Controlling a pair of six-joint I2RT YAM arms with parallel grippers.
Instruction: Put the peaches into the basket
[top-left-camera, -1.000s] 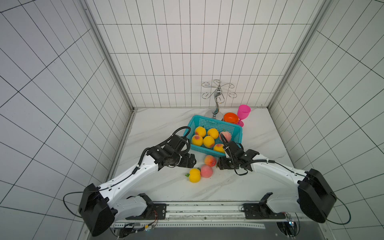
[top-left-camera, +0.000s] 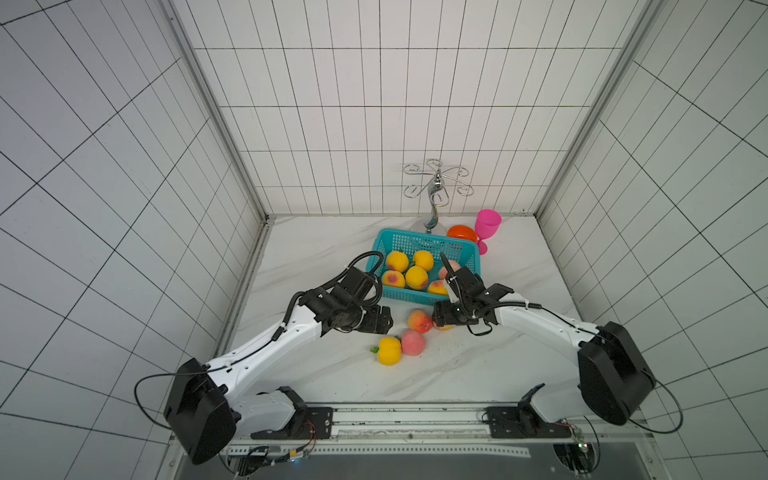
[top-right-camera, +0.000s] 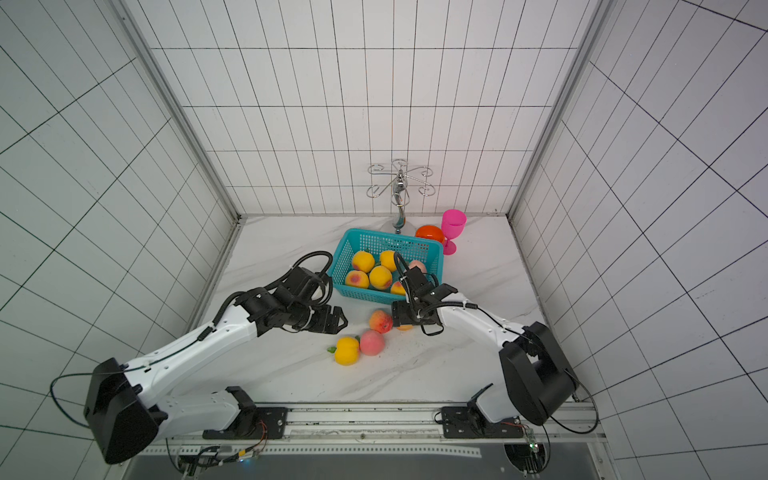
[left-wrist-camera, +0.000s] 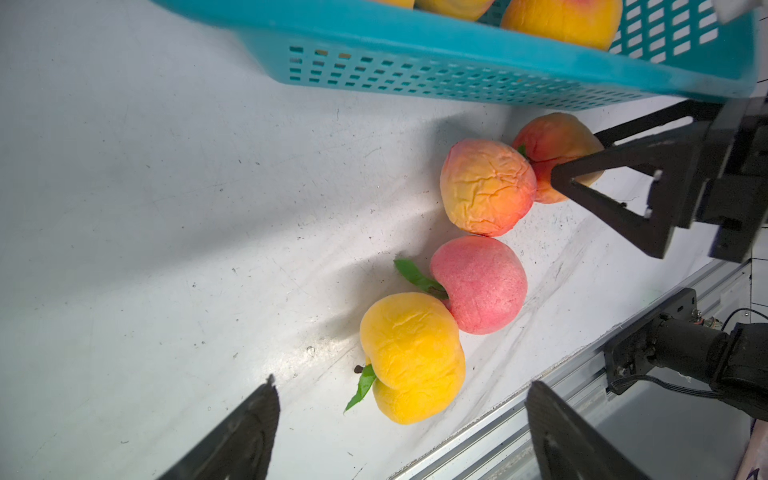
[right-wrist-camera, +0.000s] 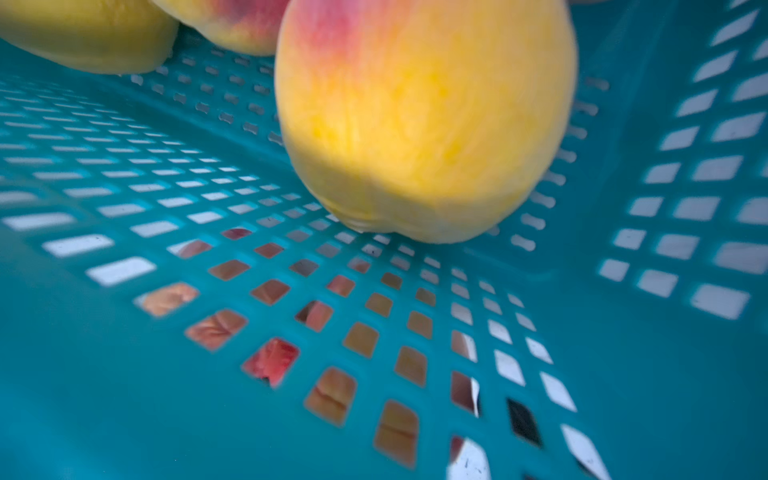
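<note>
In the left wrist view, a red-orange peach (left-wrist-camera: 557, 136) sits on the table by the basket's front wall. One finger of my right gripper is at each side of it; whether they press on it cannot be told. Touching this fruit is an orange-red peach (left-wrist-camera: 484, 192), followed by a pink peach (left-wrist-camera: 480, 284) and a yellow two-lobed one (left-wrist-camera: 412, 352). My left gripper is open and empty above the yellow one. The teal basket (top-left-camera: 392, 296) holds several peaches. The right wrist view faces the basket's inside and one peach (right-wrist-camera: 424, 120); no fingers show there.
Behind the basket stand a metal rack (top-left-camera: 433, 192), an orange bowl (top-left-camera: 461, 232) and a pink goblet (top-left-camera: 487, 224). The right wrist hangs close over the basket's front rim. The table is bare at the left and right.
My right gripper has moved back and slightly left around the peach by the basket. The basket has shifted slightly back and left. The left gripper has barely moved.
</note>
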